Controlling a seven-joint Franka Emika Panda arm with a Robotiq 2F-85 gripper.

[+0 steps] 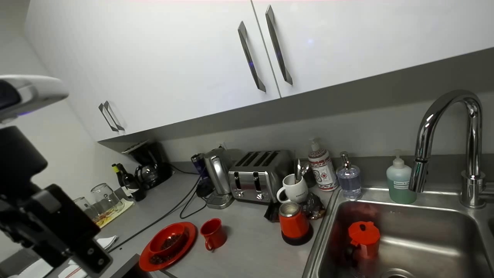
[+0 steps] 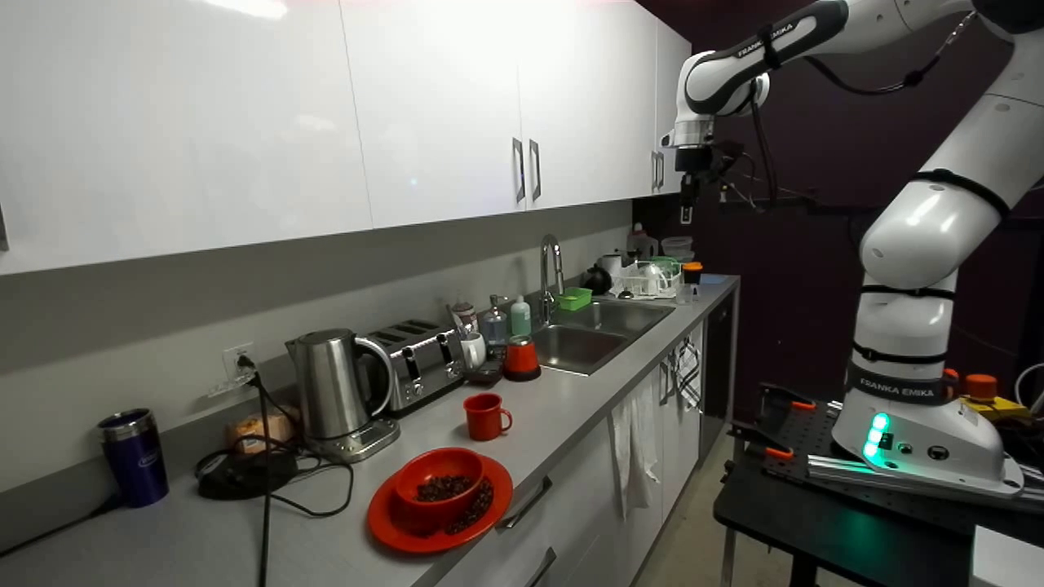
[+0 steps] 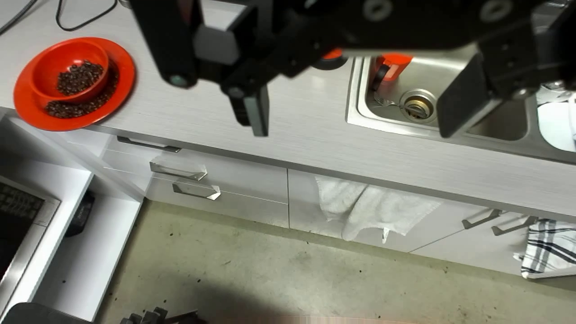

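High above the counter hangs my gripper, its two fingers wide apart in the wrist view with nothing between them. In the second exterior view the gripper [image 2: 687, 210] points down, well clear of everything on the counter. A red bowl [image 2: 423, 464] of dark coffee beans sits on a red plate [image 2: 387, 513], with more beans spilled onto the plate. A red mug [image 1: 213, 232] stands beside the plate. The red moka pot base [image 1: 293, 222] is on the counter near the sink, and its red top part [image 1: 366, 237] lies in the sink [image 1: 430, 241].
A toaster [image 1: 253, 178], a kettle [image 2: 333, 381] and a white mug of cutlery [image 1: 294, 190] line the wall. The faucet [image 1: 472, 139] rises behind the sink, near soap bottles. Towels [image 3: 372, 210] hang from the cabinet front. Counter between plate and sink is largely clear.
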